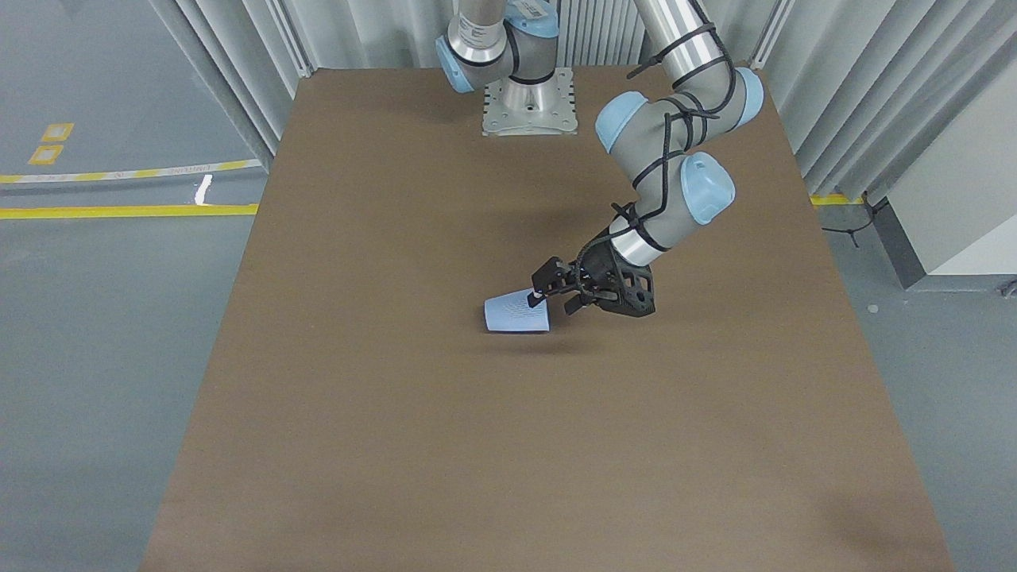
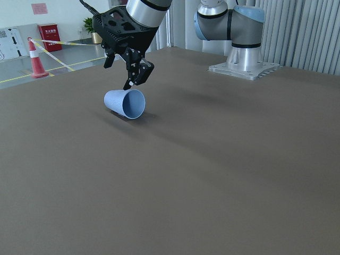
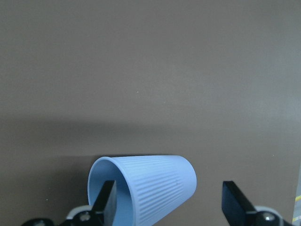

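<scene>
A light blue ribbed plastic cup (image 1: 511,314) lies on its side on the brown table (image 1: 381,400). In the left view the cup (image 2: 117,101) shows its open mouth toward that camera. My gripper (image 2: 116,74) hangs just over the cup, fingers apart. In the wrist view one finger is in front of the mouth of the cup (image 3: 160,186) and the other stands clear to its right; the gripper is open and holds nothing.
The arm's white base plate (image 1: 529,119) is at the back of the table. The rest of the tabletop is bare. Curtains stand behind, and floor shows beyond both side edges.
</scene>
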